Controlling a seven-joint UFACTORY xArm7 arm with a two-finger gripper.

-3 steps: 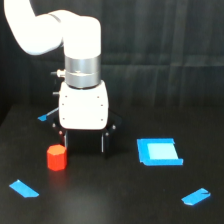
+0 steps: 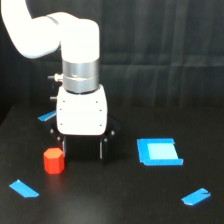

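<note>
A red block (image 2: 54,161) stands on the black table at left. My gripper (image 2: 83,154) hangs pointing down just right of it, under the white arm. Its dark, thin fingers are set wide apart, and nothing shows between them. The left finger is close to the block's right side; whether they touch is hard to tell against the dark background.
A whitish square framed in blue tape (image 2: 160,152) lies to the right. Blue tape strips mark the table at front left (image 2: 24,188), front right (image 2: 196,197) and behind the arm. The front middle is clear.
The arm and gripper have moved slightly left and lower in the view. The red block has shifted a little left and toward the camera.
</note>
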